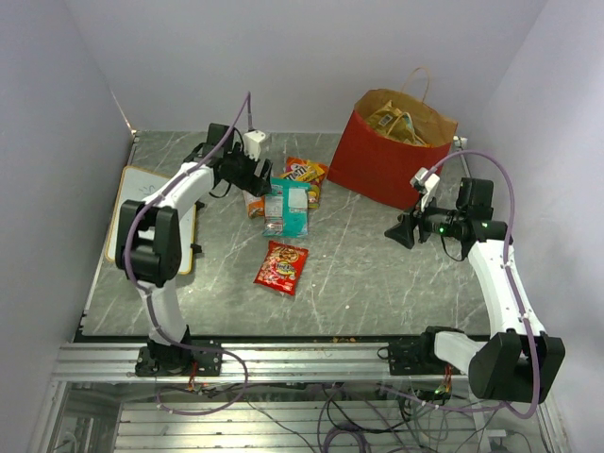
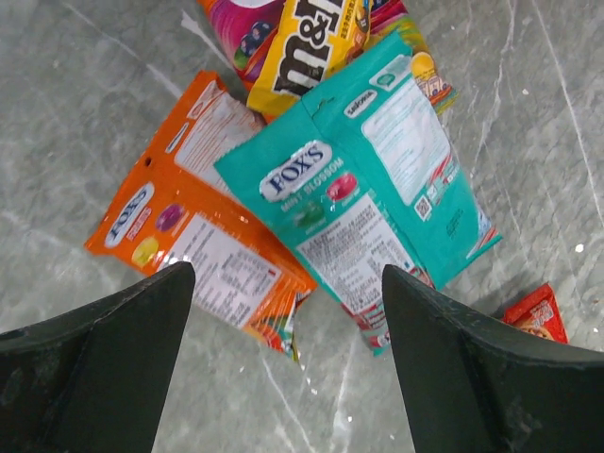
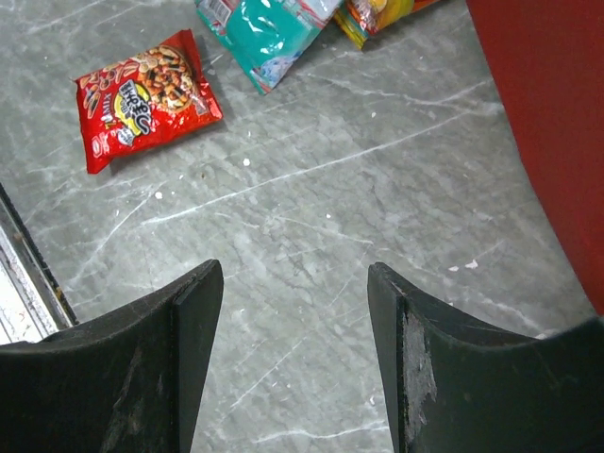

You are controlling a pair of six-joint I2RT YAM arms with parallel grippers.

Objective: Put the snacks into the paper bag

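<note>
Several snack packs lie on the grey table. A teal Fox's pouch (image 2: 344, 179) partly covers an orange pouch (image 2: 212, 226) and yellow M&M's packs (image 2: 313, 42) in the left wrist view. Apart from them, nearer the front, lies a red snack pack (image 3: 144, 97). The red paper bag (image 1: 373, 160) stands at the back right, its top open, with some packs inside (image 1: 398, 123). My left gripper is open above the orange and teal pouches, nothing between its fingers. Over bare table right of the packs, my right gripper is part open and empty.
A whiteboard (image 1: 132, 212) lies at the left edge behind the left arm. Bare table (image 1: 349, 274) stretches across the middle and front right. A thin purple cable runs along each arm.
</note>
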